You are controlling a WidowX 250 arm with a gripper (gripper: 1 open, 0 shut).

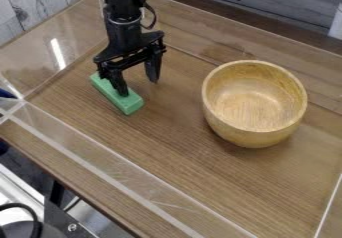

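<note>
A black gripper (134,70) hangs from the top over the wooden table, its fingers spread open. Its left finger reaches down to a green block (118,96), which lies slantwise on the table, partly hidden by it. The right fingers stand over bare wood. Whether the fingers touch the block is not clear.
A large wooden bowl (254,102) sits to the right of the gripper. The front and middle of the table (187,187) are clear. A dark cable lies at the bottom left corner, near the table's edge.
</note>
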